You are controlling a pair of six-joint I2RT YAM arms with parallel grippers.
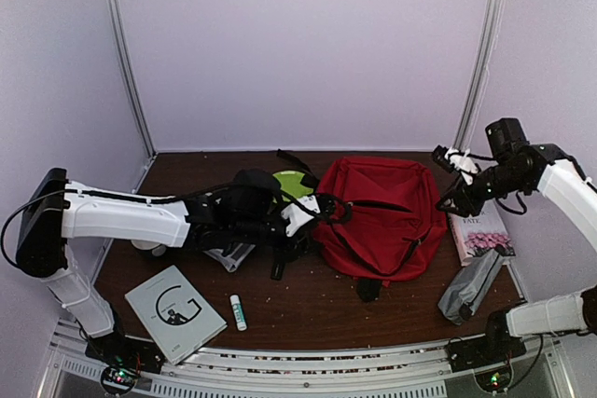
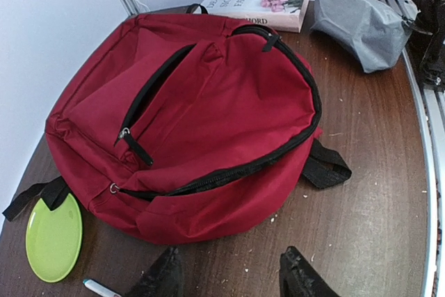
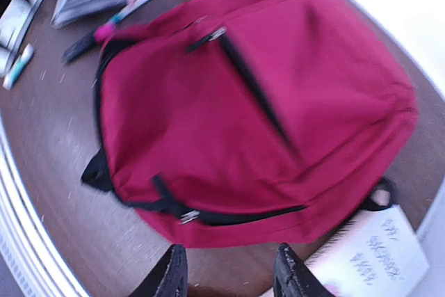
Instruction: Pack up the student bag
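Observation:
A red backpack lies on the table with zipped pockets facing up. My left gripper hangs beside its left part, fingers apart, holding nothing. My right gripper is over the backpack's right edge, fingers apart and empty. A book and a grey pouch lie to the right. A lime-green plate is left of the bag, with a pen near it. A grey book and a glue stick lie at front left.
The brown table is clear in front of the bag. Walls stand behind and at both sides; a metal rail runs along the front edge.

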